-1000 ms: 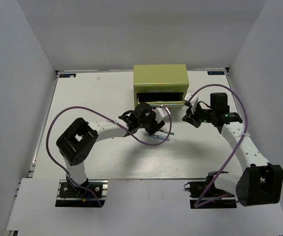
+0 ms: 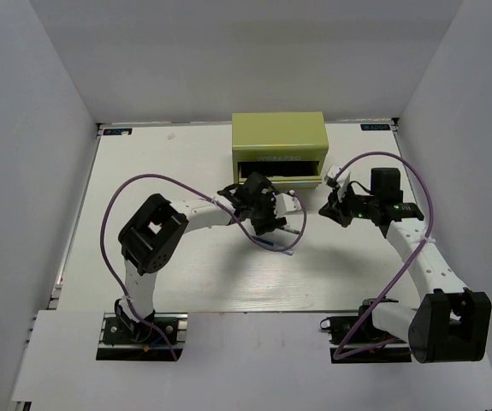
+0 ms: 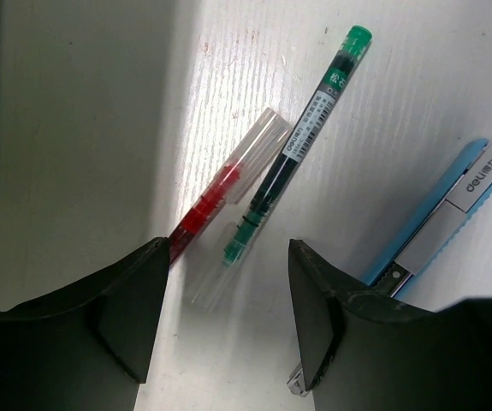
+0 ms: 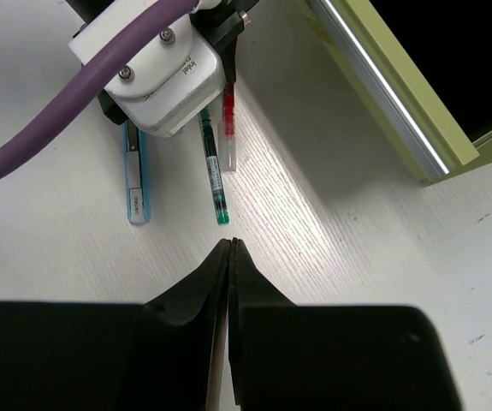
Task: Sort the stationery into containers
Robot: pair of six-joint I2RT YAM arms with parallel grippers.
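Observation:
A pen with a green end point(image 3: 318, 111) and a red pen point(image 3: 207, 205) with a clear cap lie side by side on the white table. My left gripper hangs over them, its fingers apart, one on each side of the pens' near ends; the red pen's end runs behind one finger point(image 3: 139, 291). To the right lies a light-blue utility knife point(image 3: 442, 214), partly behind the other finger. In the right wrist view, my right gripper is shut, nothing visible between its tips, short of the green-ended pen point(image 4: 214, 171).
An olive-green box point(image 2: 280, 130) stands at the back, its drawer point(image 2: 305, 181) pulled out close behind the left gripper. Both arms carry looping purple cables. Bare table lies to the left and in front.
My left arm has shifted slightly, its forearm a little to the right and its gripper lower over the pens. The right arm has moved only a little.

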